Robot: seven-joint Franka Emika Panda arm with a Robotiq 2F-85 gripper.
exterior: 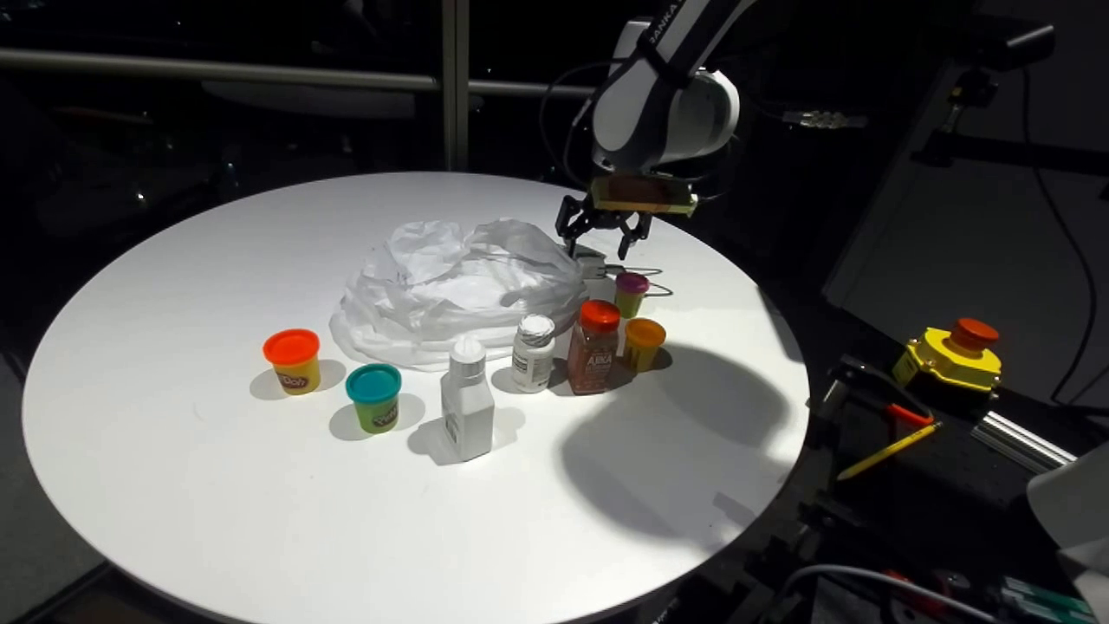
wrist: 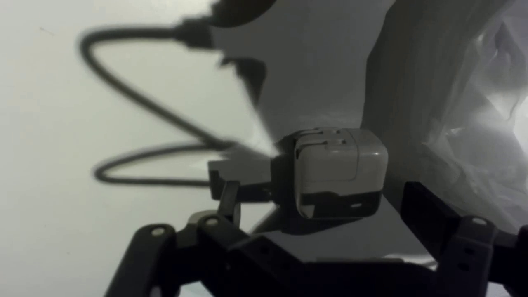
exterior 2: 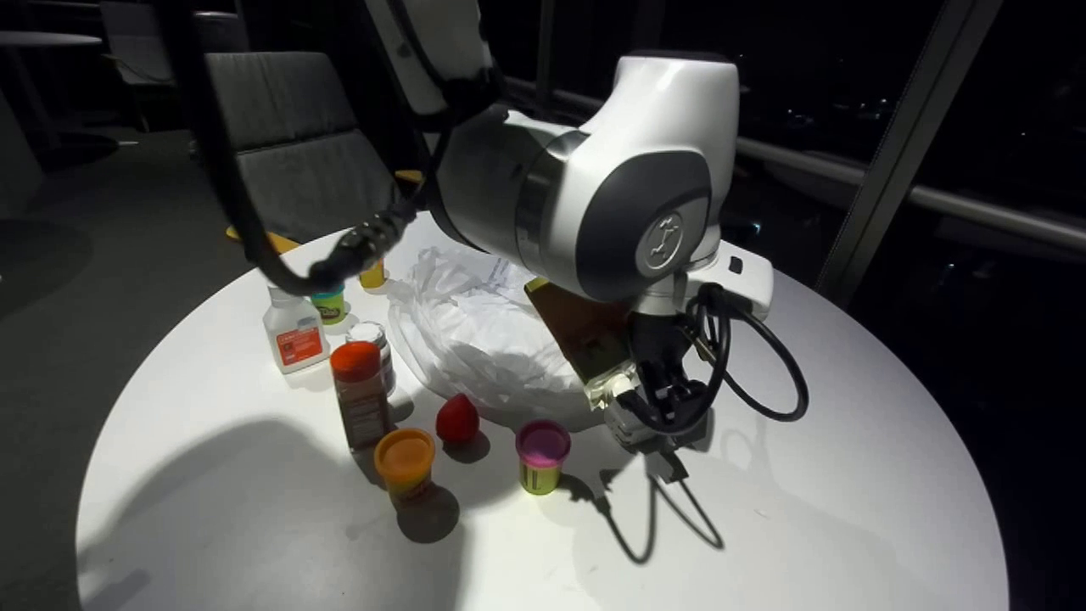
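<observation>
A small white block, like a plug adapter (wrist: 341, 166), lies on the table at the edge of a crumpled white plastic bag (exterior: 457, 296). My gripper (exterior: 597, 250) is over it, fingers apart. In the wrist view the adapter appears between and beyond the two fingertips, with one black finger (wrist: 230, 200) to its left and the other to its right near the bag. No contact with the adapter shows. In exterior view 2 the arm and its cables partly cover the adapter (exterior 2: 633, 429).
Close by stand a purple-lidded tub (exterior 2: 542, 455), an orange tub (exterior 2: 405, 460), a red-capped jar (exterior: 593, 348) and a red strawberry-like object (exterior 2: 458, 418). White bottles and other tubs are farther off. Dark loops (wrist: 133, 99) lie left of the adapter; cable or shadow, I cannot tell.
</observation>
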